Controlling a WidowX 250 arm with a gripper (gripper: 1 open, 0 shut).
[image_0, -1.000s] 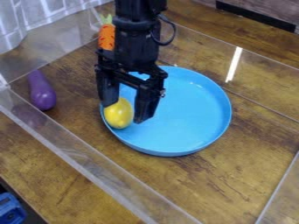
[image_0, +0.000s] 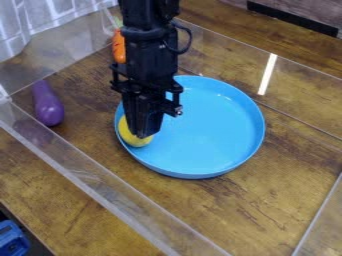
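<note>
My black gripper (image_0: 144, 115) reaches down over the left side of a blue plate (image_0: 214, 140), shut on a yellow object (image_0: 135, 134) lying there. The gripper's body hides part of the yellow object, and its fingertips are hard to make out.
A purple eggplant-like toy (image_0: 48, 105) lies to the left, and an orange carrot-like toy (image_0: 119, 45) is behind the arm. Clear plastic walls edge the wooden surface (image_0: 247, 215). A blue item (image_0: 10, 241) sits at the lower left corner. The wood to the right is clear.
The gripper has drawn narrower and moved a little to the left, onto the yellow object, which it now covers more. The plate has stayed in place.
</note>
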